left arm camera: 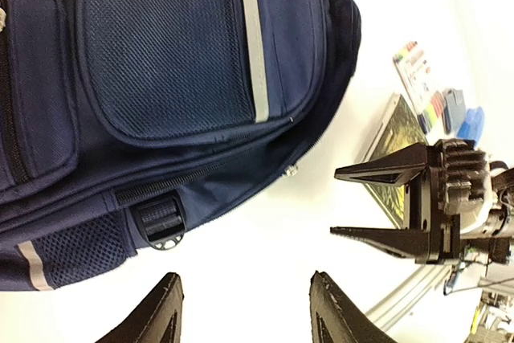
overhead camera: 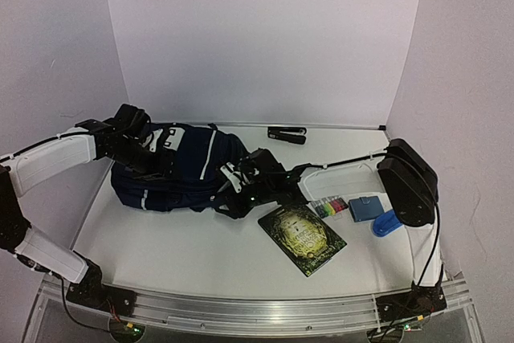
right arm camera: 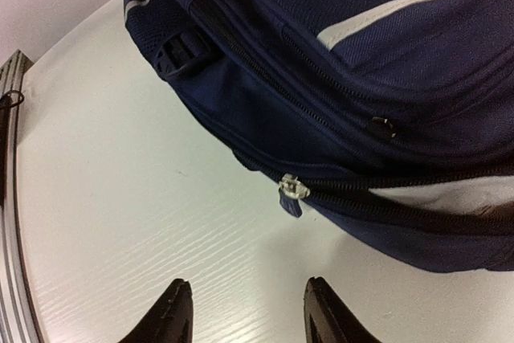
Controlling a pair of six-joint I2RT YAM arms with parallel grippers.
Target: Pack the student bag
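A navy backpack (overhead camera: 189, 158) lies on its back panel at the table's left, its zipped main opening gaping on the right, with a pale lining (right arm camera: 450, 196) showing. The silver zipper pull (right arm camera: 294, 189) hangs at the zip's near end. Over the bag's left part, my left gripper is open and empty. My right gripper stands open beside the bag's right front edge, short of the pull and with nothing between its fingers. A dark illustrated book (overhead camera: 303, 240), a colour marker set (overhead camera: 329, 206), a blue notebook (overhead camera: 366, 208) and a blue case (overhead camera: 387, 222) lie at right.
A black stapler (overhead camera: 287, 135) rests near the back wall. Free table (overhead camera: 161, 251) stretches in front of the bag. The right forearm passes just behind the book and markers. Walls close in the left, back and right.
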